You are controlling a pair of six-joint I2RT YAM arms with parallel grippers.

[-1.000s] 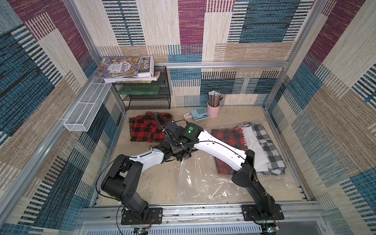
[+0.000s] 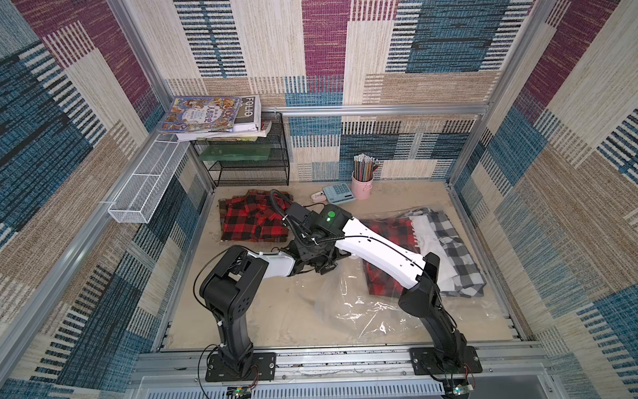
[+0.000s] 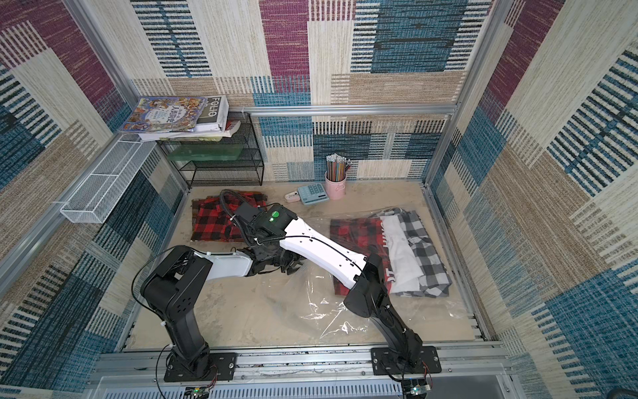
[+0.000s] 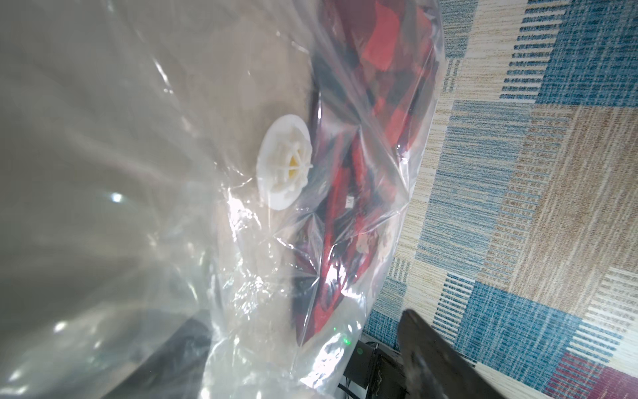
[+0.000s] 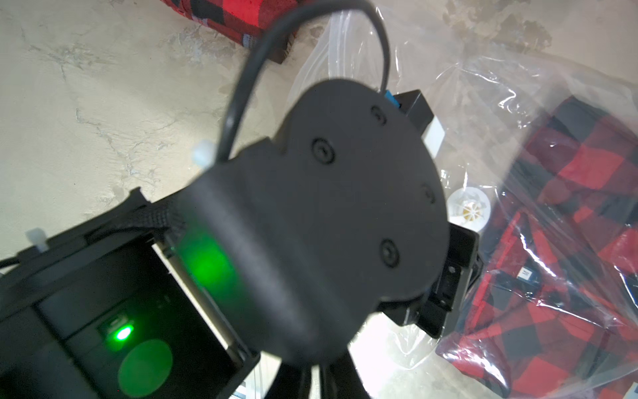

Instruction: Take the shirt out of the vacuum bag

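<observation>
A clear vacuum bag [image 2: 345, 312] lies on the right half of the table, with a red plaid shirt [image 3: 352, 232] and white and grey checked cloth [image 2: 458, 259] under or in it. In the left wrist view, bag film fills much of the view around a white valve [image 4: 284, 161]; my left gripper has its blurred fingers spread, open at the bag. My right gripper sits mid-table over the left one; the left arm's dark wrist housing covers much of the right wrist view, so what my right gripper holds is hidden.
A folded red plaid garment [image 2: 252, 216] lies back left. At the back stand a wire rack [image 2: 246, 173] with books, a calculator [image 2: 338, 194] and a pink pencil cup [image 2: 362, 187]. Front left of the table is bare.
My left arm has risen and swung right toward the middle and the bag. The right arm has shifted slightly right and up, and the bag's front edge has moved.
</observation>
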